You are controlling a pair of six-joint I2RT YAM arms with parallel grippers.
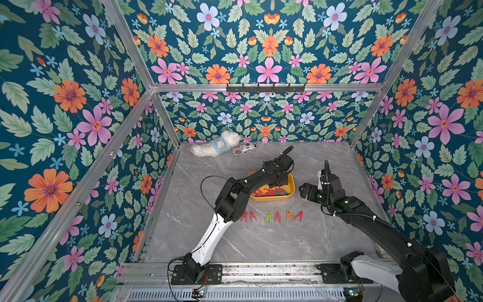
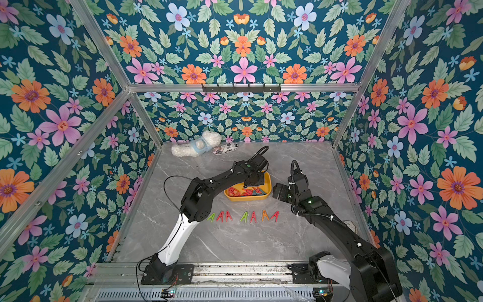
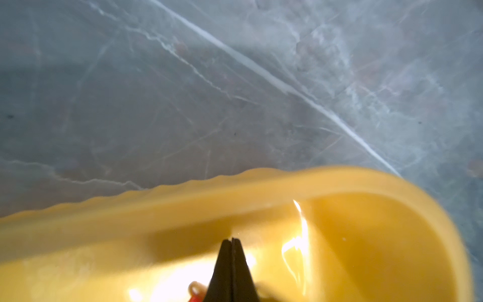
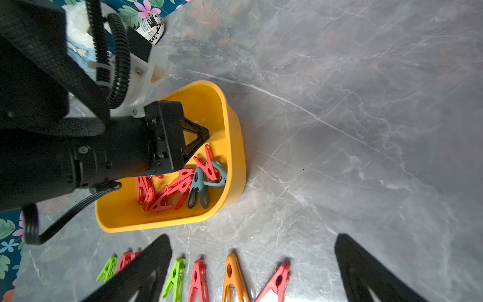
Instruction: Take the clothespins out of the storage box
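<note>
The yellow storage box (image 4: 234, 151) holds several red clothespins (image 4: 178, 188) and blue-grey ones (image 4: 198, 186). My left gripper is shut, its fingertips inside the box near a wall, with nothing clearly between them. A row of clothespins in red, green and orange (image 4: 234, 276) lies on the table in front of the box. My right gripper (image 2: 279, 191) hangs just right of the box, its fingers open and empty in the right wrist view.
A white fluffy item with a blue band (image 1: 206, 148) and a small printed item (image 1: 244, 148) lie at the back left. The marble table (image 1: 186, 191) is mostly clear at the sides.
</note>
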